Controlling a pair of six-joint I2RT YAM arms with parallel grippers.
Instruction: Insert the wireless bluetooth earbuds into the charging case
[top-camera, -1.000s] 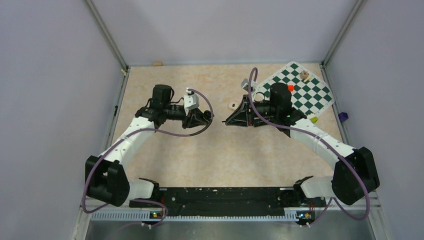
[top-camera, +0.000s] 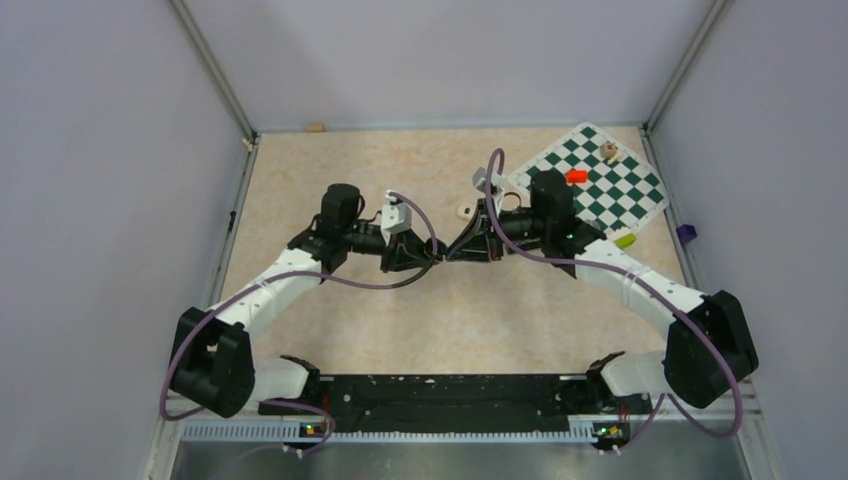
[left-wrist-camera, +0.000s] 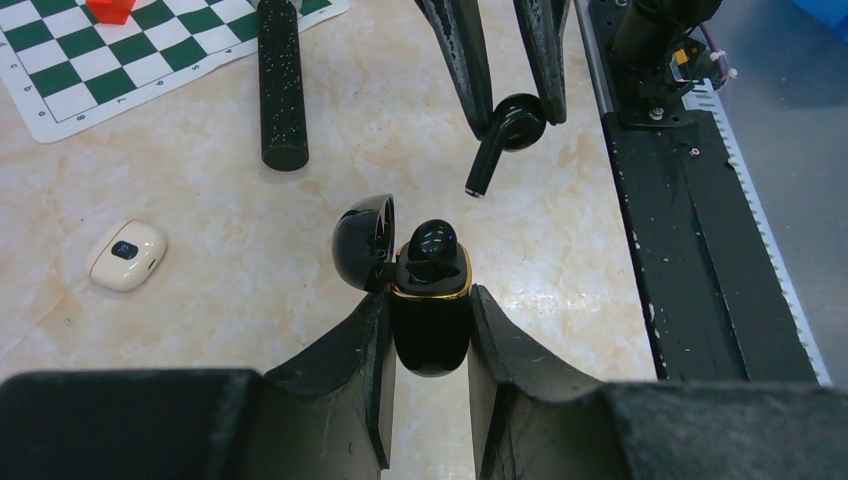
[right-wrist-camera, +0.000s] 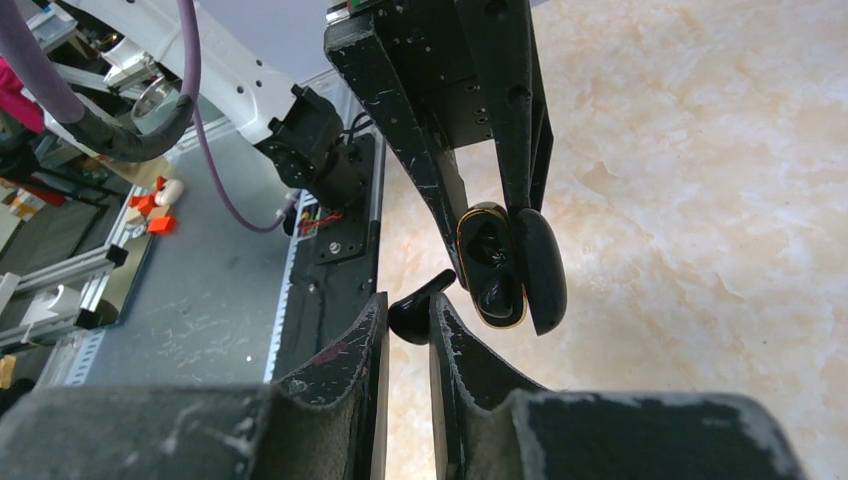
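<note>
Between the fingers of my left gripper is the black charging case (left-wrist-camera: 430, 340), gold-rimmed, with its lid (left-wrist-camera: 360, 245) open. A glossy rounded black shape, looking like an earbud, shows in one slot; the other slot (right-wrist-camera: 486, 245) appears empty in the right wrist view. My right gripper is shut on a black earbud (left-wrist-camera: 522, 122), gripping its round head. In the left wrist view its stem slants down toward the case, with a gap between. From above, the two grippers (top-camera: 440, 255) nearly meet and hide these details.
A cream-white case (left-wrist-camera: 128, 255) lies on the table (top-camera: 330, 330). To its right are a dark speckled cylinder (left-wrist-camera: 283, 90) and a green-white chessboard (top-camera: 590, 180) with a red piece (top-camera: 576, 176). The table front is clear.
My left gripper has moved right with the case. My right gripper has shifted slightly left and toward the front with the earbud, so the two are now close together.
</note>
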